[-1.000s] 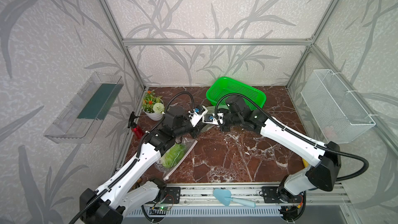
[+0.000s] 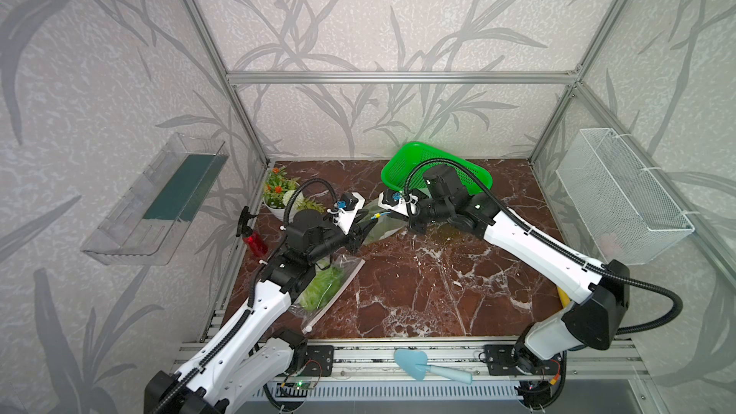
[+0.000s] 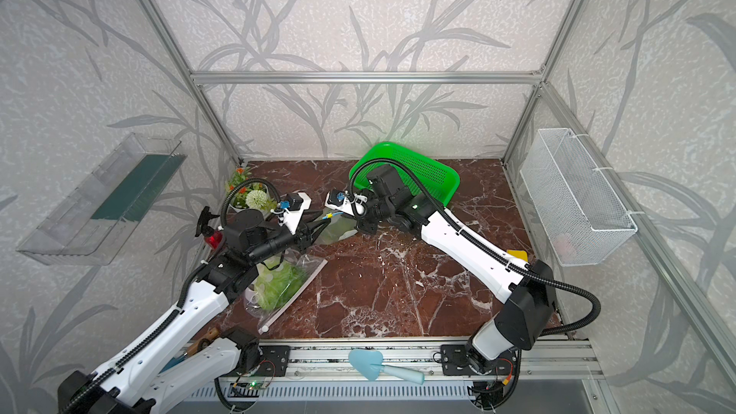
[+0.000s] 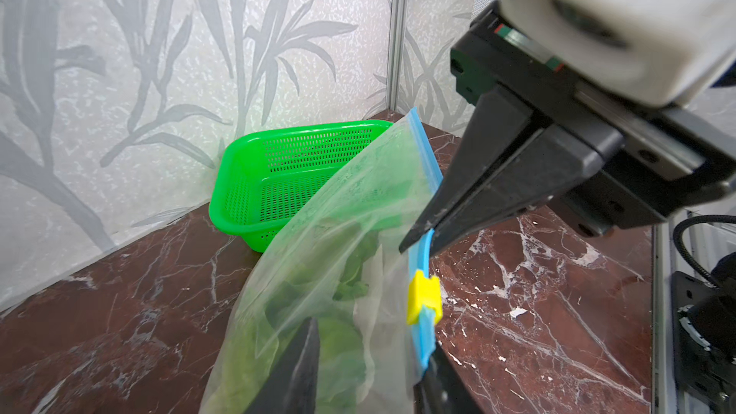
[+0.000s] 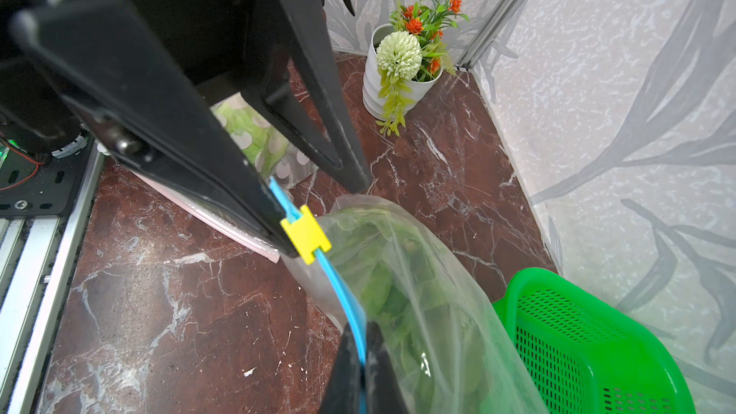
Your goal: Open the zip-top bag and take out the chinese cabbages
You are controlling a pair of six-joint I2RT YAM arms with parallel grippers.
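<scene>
A translucent zip top bag (image 4: 253, 352) hangs upright by its blue zip edge (image 5: 339, 291), a yellow slider (image 4: 424, 296) on that edge. Blurry green chinese cabbages (image 5: 383, 276) show through the plastic. My right gripper is shut on the blue strip, one side of the slider. On the slider's other side, my left gripper stands part open; one finger (image 5: 268, 218) lies close against the strip and slider, the other well apart over the bag side. Whether that finger touches the slider, I cannot tell. In the top views the arms mostly hide the bag.
An empty green basket (image 2: 414, 155) stands at the back. A second clear bag with green vegetable (image 3: 277, 283) lies under the left arm. Flower pot (image 5: 374, 76) and red spray bottle (image 2: 254, 242) are on the left. The marble table (image 2: 414, 291) is clear front and centre.
The right arm has shifted slightly up and back. My left gripper is further left from the right one; the yellow slider now shows between them.
</scene>
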